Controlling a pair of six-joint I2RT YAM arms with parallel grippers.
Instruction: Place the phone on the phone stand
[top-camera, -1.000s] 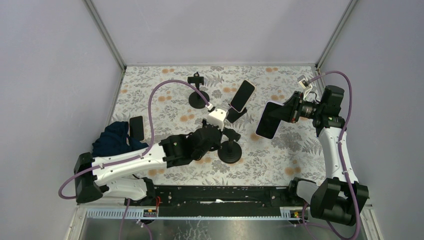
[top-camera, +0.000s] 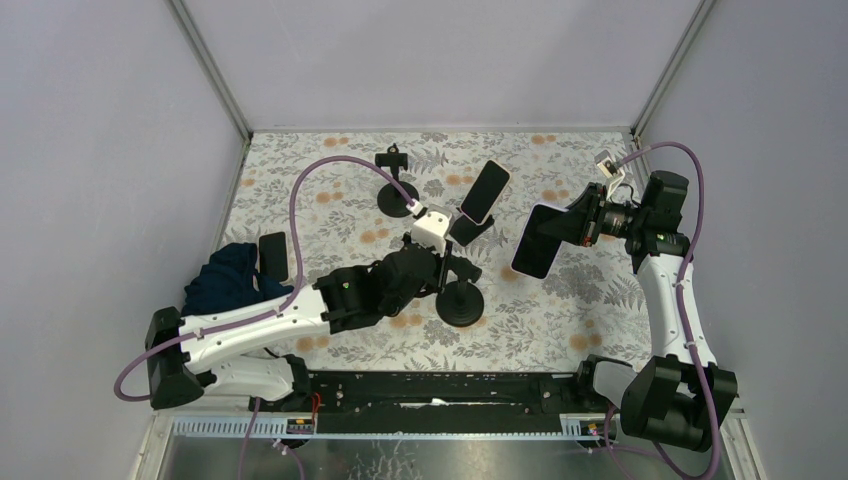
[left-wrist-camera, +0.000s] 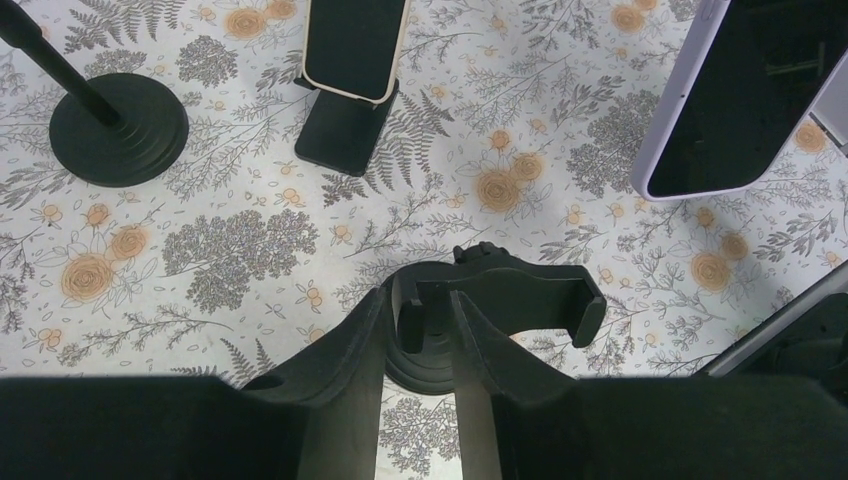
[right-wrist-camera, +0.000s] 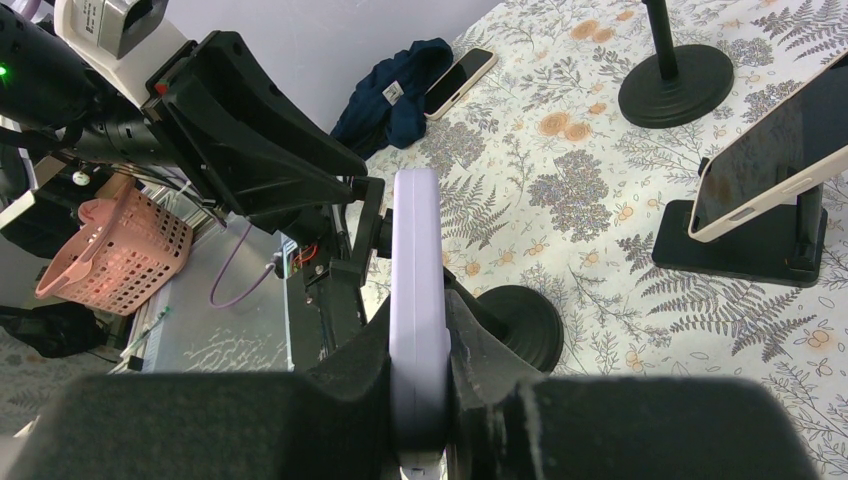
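My right gripper (top-camera: 566, 226) is shut on a lilac-edged phone (top-camera: 532, 250), held in the air right of the near phone stand (top-camera: 460, 303); the phone appears edge-on in the right wrist view. My left gripper is open a little, its fingertips at that stand's holder (left-wrist-camera: 515, 293); whether they touch it is unclear. Behind, another phone (top-camera: 485, 191) rests tilted on a flat-based stand (left-wrist-camera: 335, 135).
An empty round-based stand (top-camera: 393, 197) stands at the back. At the left lie a dark phone (top-camera: 273, 256) and a navy cloth (top-camera: 225, 280). The patterned table (top-camera: 590, 310) is clear at the front right.
My left gripper has risen slightly, at the near stand. The right arm, the held phone and the other things look unchanged.
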